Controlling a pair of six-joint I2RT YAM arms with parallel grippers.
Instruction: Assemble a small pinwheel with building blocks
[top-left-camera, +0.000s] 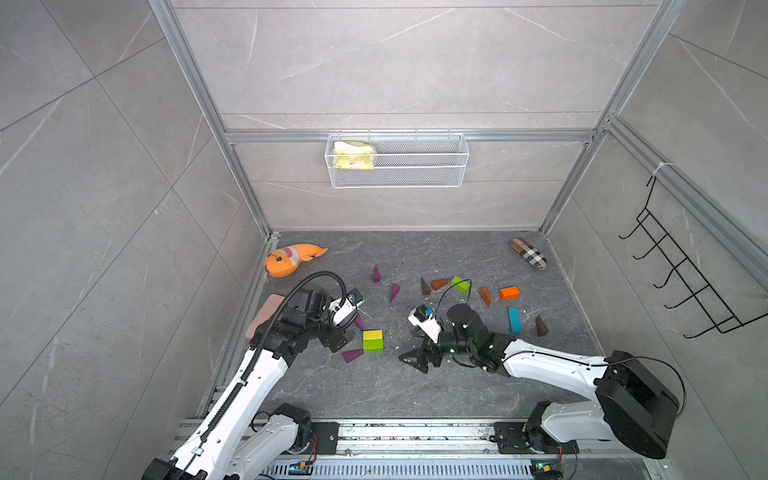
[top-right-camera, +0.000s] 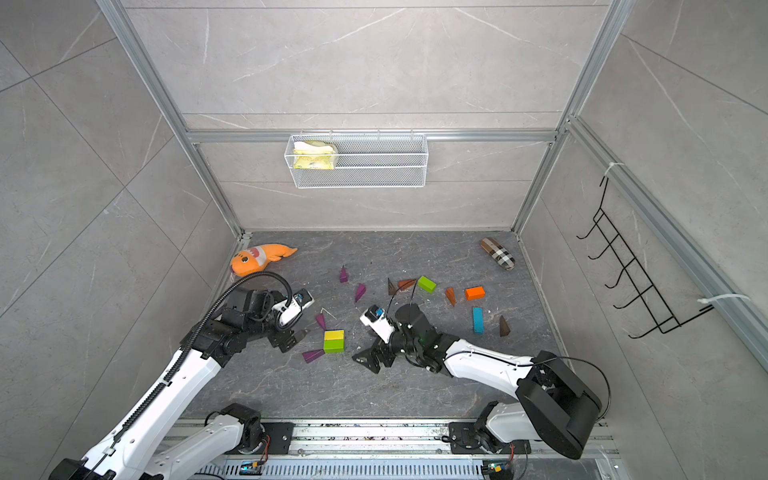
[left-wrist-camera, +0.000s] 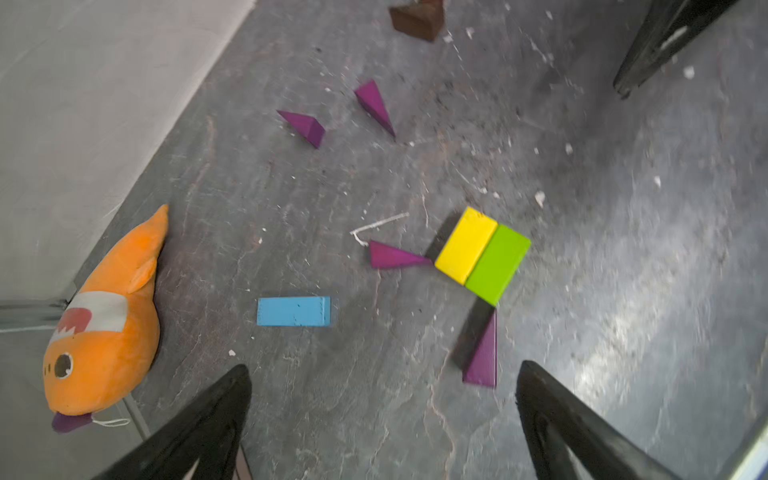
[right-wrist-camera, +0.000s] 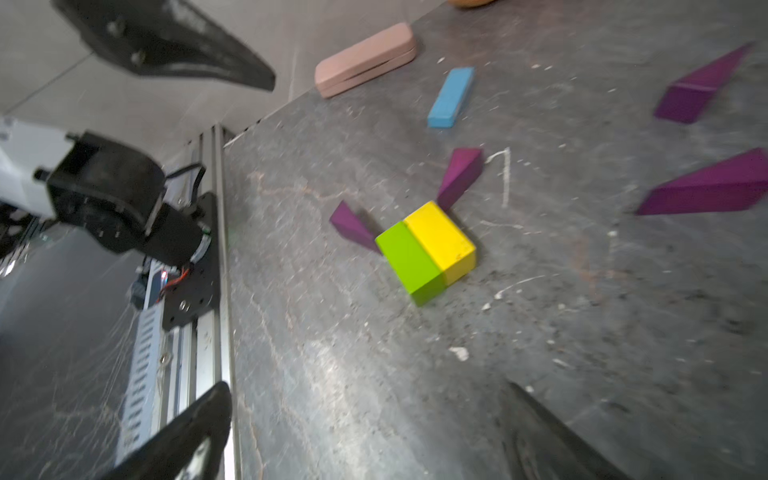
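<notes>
A yellow block (left-wrist-camera: 464, 244) and a green block (left-wrist-camera: 497, 262) lie side by side, with purple wedges (left-wrist-camera: 396, 256) at two sides, one pointing toward each. More purple wedges (right-wrist-camera: 696, 184) lie farther back. A light blue block (left-wrist-camera: 292, 310) lies to the left. My left gripper hangs raised above the blue block and wedges, open and empty. My right gripper is open and low over the table, right of the yellow and green pair, with nothing between its fingers.
An orange plush toy (top-left-camera: 292, 260) and pink case (right-wrist-camera: 364, 56) lie on the left. Brown wedges (top-left-camera: 485, 296), a second green block (top-left-camera: 461, 283), an orange block (top-left-camera: 509, 293), another blue block (top-left-camera: 514, 320) and a plaid item (top-left-camera: 528, 253) are on the right. The front table is clear.
</notes>
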